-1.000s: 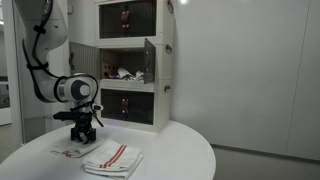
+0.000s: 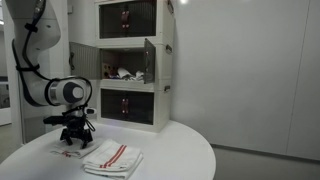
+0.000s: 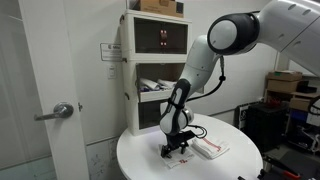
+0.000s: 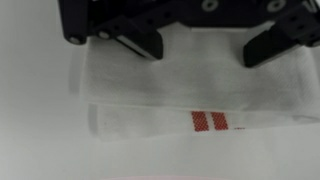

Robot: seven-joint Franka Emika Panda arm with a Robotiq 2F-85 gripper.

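Observation:
Two folded white cloths with red stripes lie on the round white table. In exterior view 1 one cloth (image 2: pixel 114 160) is at the front, and the other cloth (image 2: pixel 62 152) lies to its left, partly covered by the gripper (image 2: pixel 75 142). The wrist view has my gripper open, its dark fingers (image 4: pixel 262 48) spread wide over a white cloth (image 4: pixel 195 85). Two short red stripes show near that cloth's lower edge. Nothing is held. Whether the fingertips touch the cloth is hard to tell.
A tall white cabinet (image 2: pixel 161 65) stands behind the table; its middle compartment has an open door (image 2: pixel 150 62) and several things inside. The right part of the table (image 2: pixel 180 150) is bare.
Over the last second the arm has shifted a little to the left and lower over the left cloth. The cloths appear to lie where they were.

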